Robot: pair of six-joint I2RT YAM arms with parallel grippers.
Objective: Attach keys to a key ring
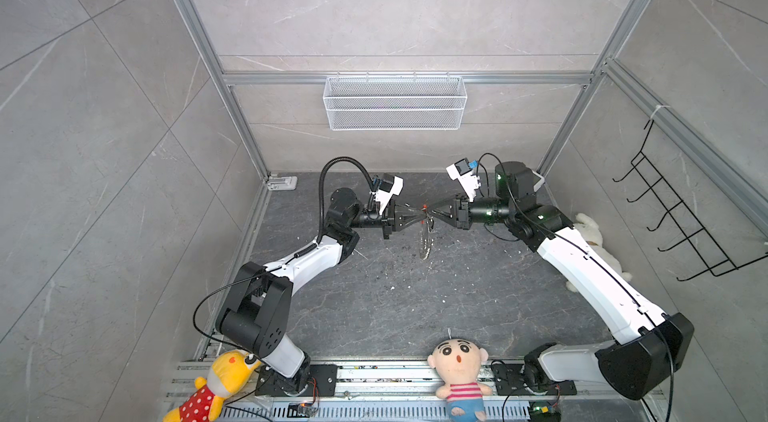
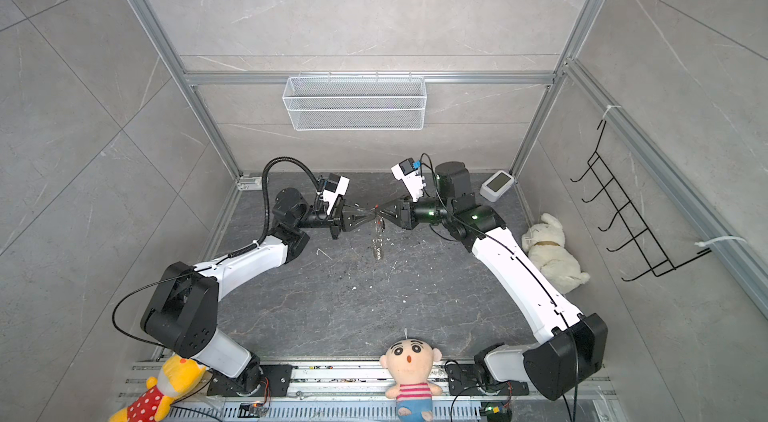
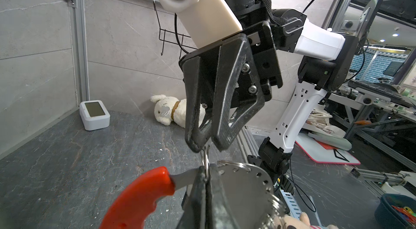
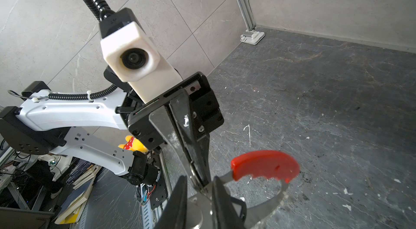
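My left gripper (image 1: pixel 422 215) is shut on a thin metal key ring (image 3: pixel 206 157), seen upright between its tips in the left wrist view. Below hang a metal tool with a curved red grip (image 3: pixel 138 194) and a round perforated steel piece (image 3: pixel 242 190), with more dangling metal (image 2: pixel 377 246). My right gripper faces it just above the ring, fingers part open, fingertips at or very near the ring's top; whether they touch is unclear. In the right wrist view its dark fingers frame the metal pieces.
A white device (image 2: pixel 497 185) and plush dog (image 2: pixel 555 254) lie at the right. A wire basket (image 1: pixel 394 102) hangs on the back wall, a hook rack (image 1: pixel 668 210) on the right wall. Plush toys sit at the front edge. The middle table is clear apart from small debris.
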